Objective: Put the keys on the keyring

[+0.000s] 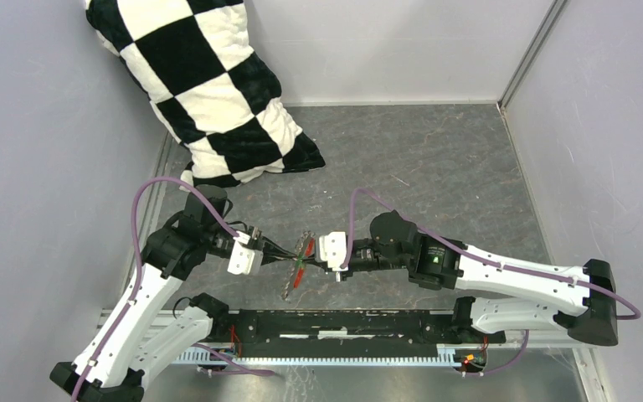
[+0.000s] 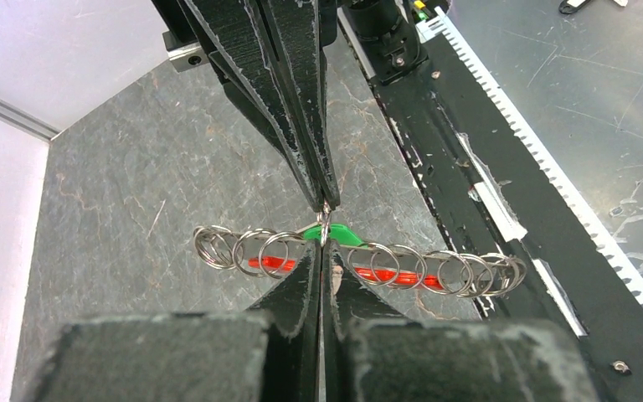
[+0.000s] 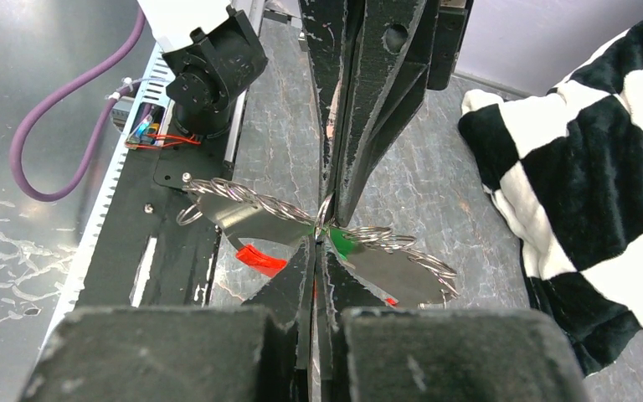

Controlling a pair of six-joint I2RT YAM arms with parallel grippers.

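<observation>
My left gripper [image 1: 295, 257] and right gripper [image 1: 311, 260] meet tip to tip, both shut. Between their fingertips is a thin metal ring [image 2: 326, 224], seemingly pinched from both sides; the wire at the tips is too small to make out fully. Right around that spot lies a green piece [image 2: 335, 234], partly behind the fingers. A long strip [image 3: 393, 272] edged with several metal rings [image 2: 268, 247] extends to either side. Red pieces [image 2: 385, 275] show along it. Fingers cover its middle in both wrist views. I cannot pick out a key's shape for certain.
A black and white checkered cushion [image 1: 209, 92] leans in the back left corner. Grey floor [image 1: 419, 167] lies bare behind and right of the arms. Along the front runs a black rail [image 1: 343, 322] with a white toothed strip [image 1: 326, 361].
</observation>
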